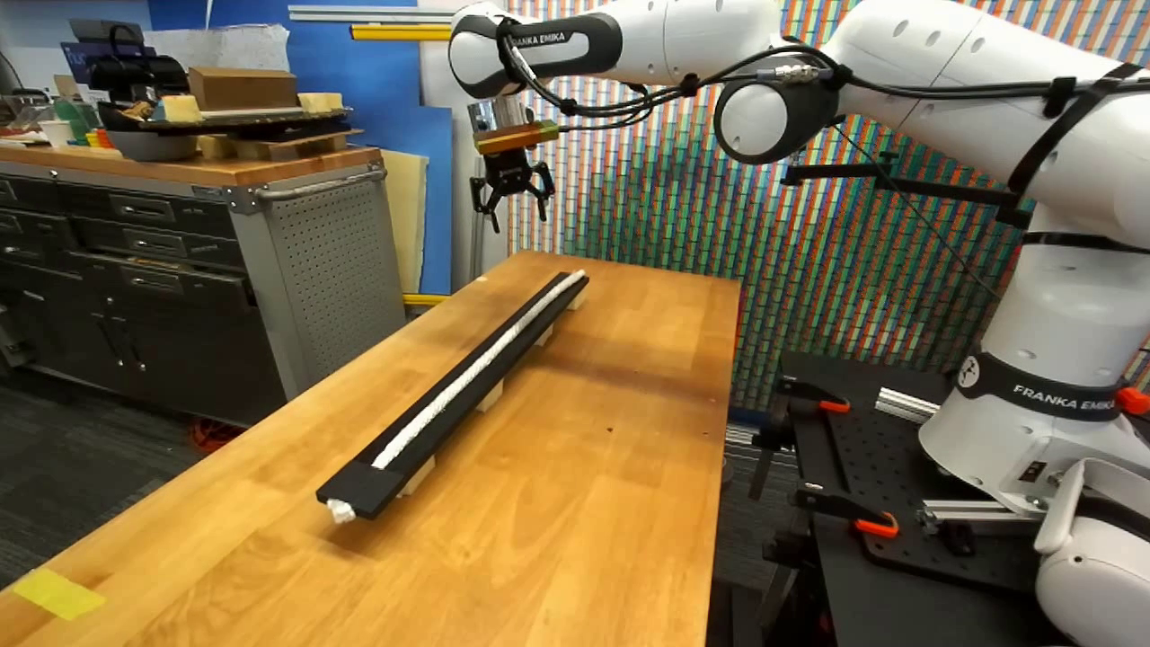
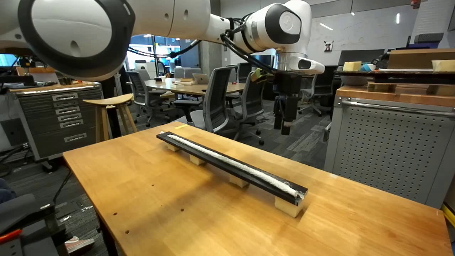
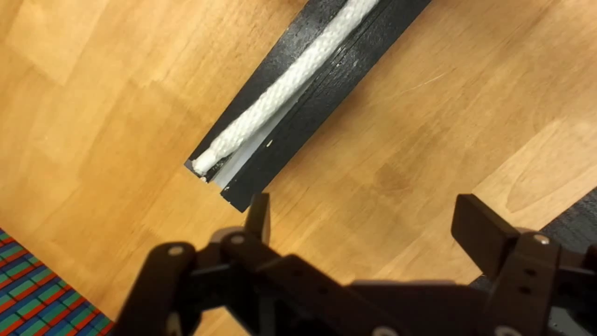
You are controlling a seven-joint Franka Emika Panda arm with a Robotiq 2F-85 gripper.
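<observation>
A white braided rope (image 1: 474, 370) lies along a long black channel (image 1: 437, 437) on the table. In exterior view 2 the rope (image 2: 239, 165) runs from the channel's far end to its near right end. The wrist view shows the rope's end (image 3: 204, 162) against one side of the channel (image 3: 330, 106), with a pale strip of groove bare beside it. My gripper (image 1: 519, 221) hangs well above the table by that end, fingers apart and empty. In the wrist view the open gripper has only tabletop visible between its fingertips.
Small wooden blocks (image 2: 237, 181) hold the channel off the wooden table (image 2: 162, 217). A grey cabinet (image 1: 334, 259) stands beyond the table's edge. Yellow tape (image 1: 59, 593) marks the near left corner. The tabletop on the robot's side of the channel is clear.
</observation>
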